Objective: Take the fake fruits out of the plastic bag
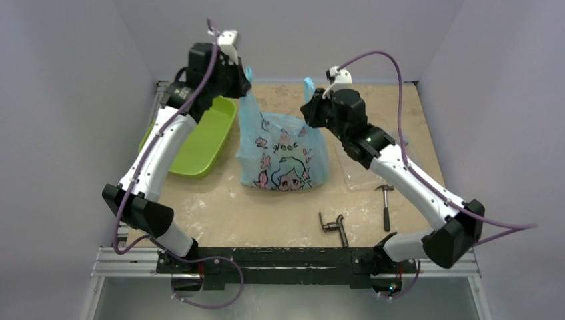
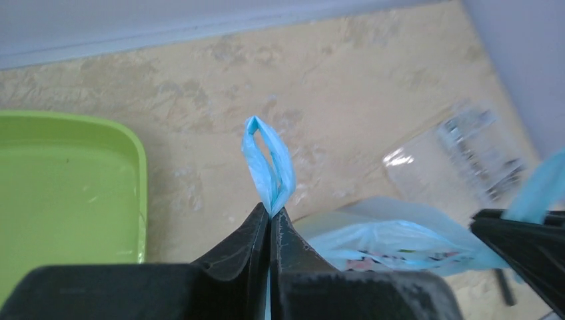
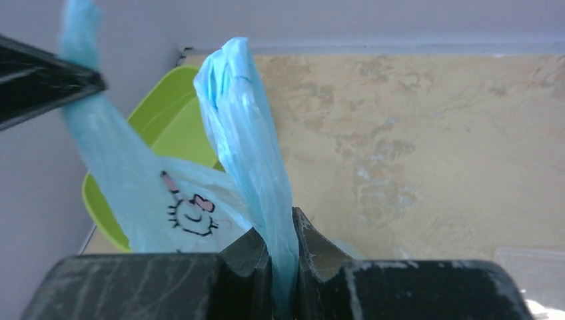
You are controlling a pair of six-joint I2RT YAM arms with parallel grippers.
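The pale blue plastic bag [image 1: 283, 150], printed with a girl's face, hangs stretched between my two grippers. My left gripper is shut on one handle, whose loop [image 2: 270, 163] sticks out past the fingertips. The other handle [image 3: 240, 120] is pinched in my right gripper, shut on it. From above, the left gripper [image 1: 245, 90] is at the bag's upper left and the right gripper [image 1: 306, 113] at its upper right. No fruit can be made out; the bag's inside is hidden.
A green tray [image 1: 212, 137] stands left of the bag, partly under the left arm. Toward the right lie a clear plastic box [image 1: 360, 175] and a hammer [image 1: 386, 207]. A dark metal tool [image 1: 333, 227] is near the front edge. The table between them is bare.
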